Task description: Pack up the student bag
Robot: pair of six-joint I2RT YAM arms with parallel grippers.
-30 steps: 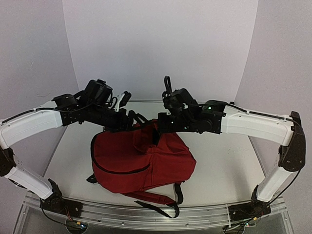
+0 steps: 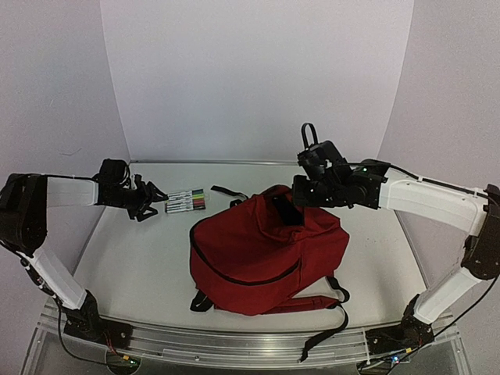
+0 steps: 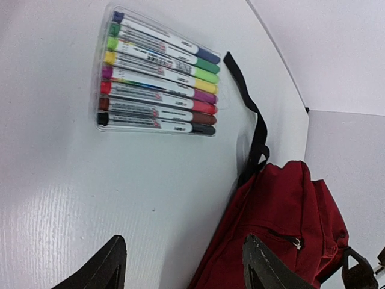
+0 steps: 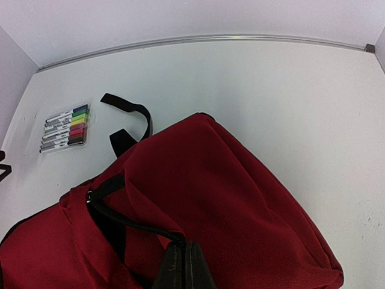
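Observation:
A red student bag (image 2: pixel 246 258) lies on the table with its mouth partly open toward the back. My right gripper is shut on the black zipper edge (image 4: pixel 144 227) of that mouth, holding it up. Left of the bag, a clear case of coloured markers (image 2: pixel 185 201) rests flat on the table; its full row of pens shows in the left wrist view. Just left of the case, my left gripper (image 2: pixel 159 205) stands open, fingers (image 3: pixel 108 265) well apart and nothing between them. The bag's inside is mostly hidden.
A black strap (image 3: pixel 249 108) reaches from the bag toward the back, close to the marker case. More straps (image 2: pixel 322 337) hang over the table's front edge. The tabletop (image 2: pixel 133 266) is bare at the front left and at the right.
My left gripper has drawn back from the bag to the left and come down beside the markers. The right gripper has moved right, dragging the bag along and uncovering the marker case.

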